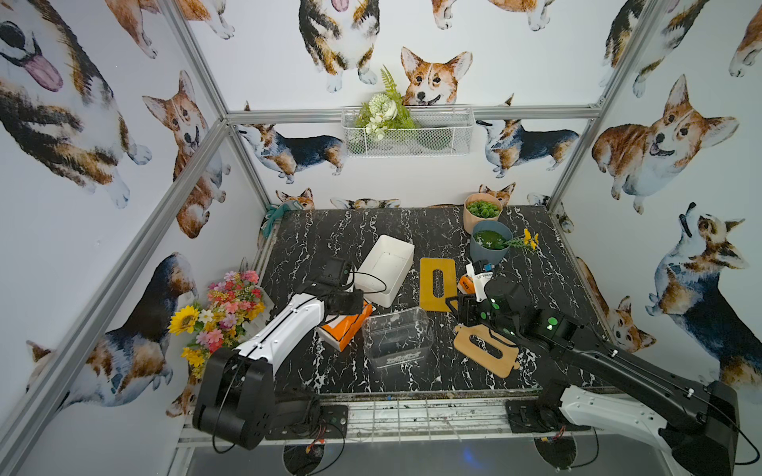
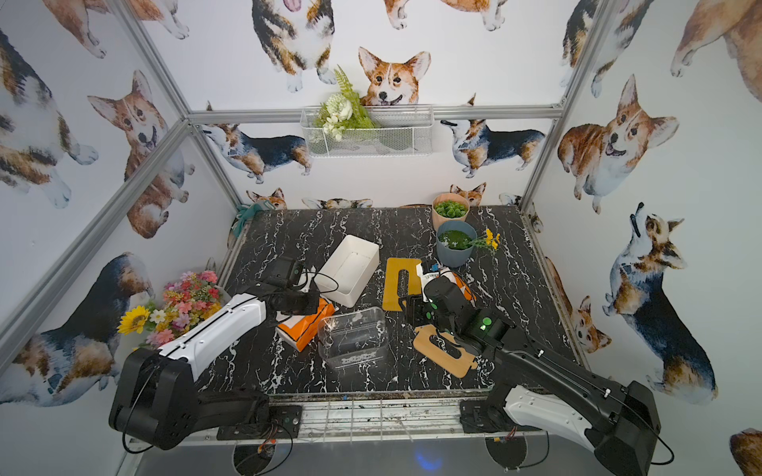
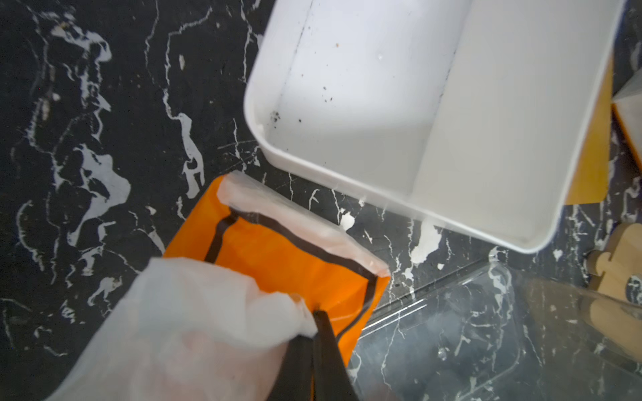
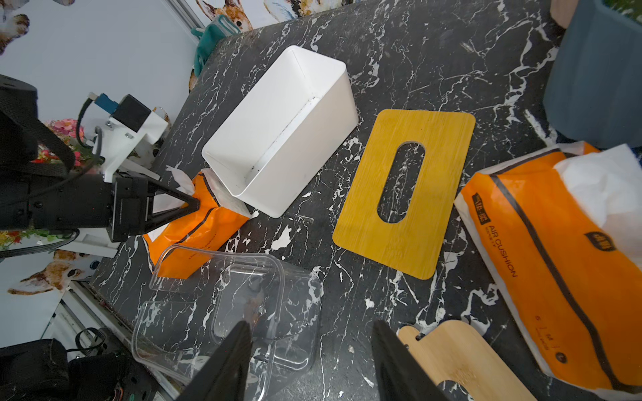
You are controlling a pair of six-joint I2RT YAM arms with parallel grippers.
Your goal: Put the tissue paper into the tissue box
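An orange tissue pack (image 3: 281,247) lies close to a corner of the open white box (image 3: 341,175), with loose white tissue (image 3: 180,307) sticking out of it. In the left wrist view my left gripper has its fingers together on the edge of that tissue, over the pack. An open clear box (image 4: 277,320) stands beside the pack. A second orange tissue pack (image 4: 535,280) lies to the right. My right gripper is open and empty, hovering over the table between the clear box and the wooden lid.
Flat on the table lie a yellow slotted lid (image 4: 361,214), right of the white box, and a light wooden slotted lid (image 4: 461,354). Two plant pots, one of them blue (image 1: 485,254), stand at the back right. Bare table lies behind the white box.
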